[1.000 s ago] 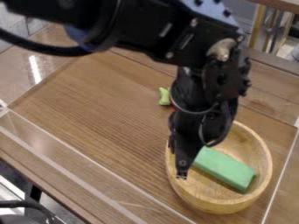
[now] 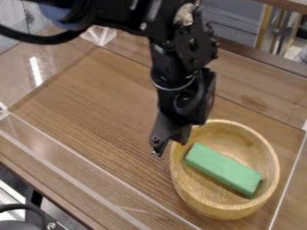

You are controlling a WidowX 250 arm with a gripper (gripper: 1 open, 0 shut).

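My black gripper [image 2: 168, 135] hangs over the left rim of a round wooden bowl [image 2: 214, 202], its fingertips pointing down just left of and above the bowl's inside; whether anything is between them does not show. A green rectangular block [image 2: 223, 169] lies inside the bowl.
The wooden table [image 2: 84, 117] is bare to the left of the bowl and at the front left. A raised rim borders it at the left and back. Black cables run at the lower left edge.
My gripper has moved up, back and to the left, away from over the bowl's left part. The small green item seen about a second ago behind the gripper is now hidden.
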